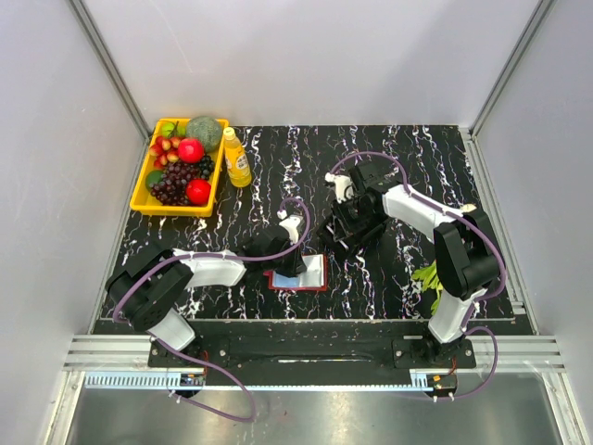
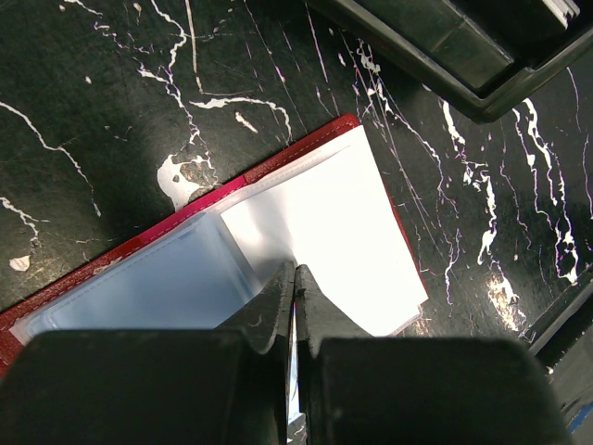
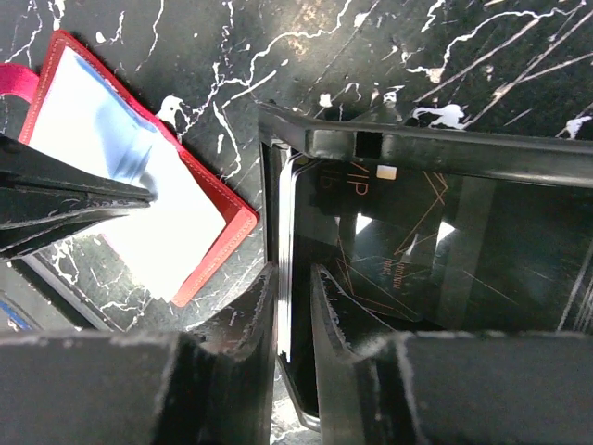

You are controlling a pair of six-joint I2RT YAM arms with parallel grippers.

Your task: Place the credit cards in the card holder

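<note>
The red card holder (image 1: 318,283) lies open at the front middle, with blue and white sleeves (image 2: 324,222) in the left wrist view. My left gripper is shut over it, nothing visible between its fingers. A black tray (image 3: 435,250) holds dark cards and a pale stack of card edges (image 3: 285,232) along its near-left side in the right wrist view. My right gripper is part open, its fingertips straddling the rim of that stack; whether it grips anything is not clear.
A yellow basket of fruit (image 1: 148,199) and a yellow bottle (image 1: 236,162) stand at the back left. Yellow-green items (image 1: 428,278) lie at the right. The back middle of the table is clear.
</note>
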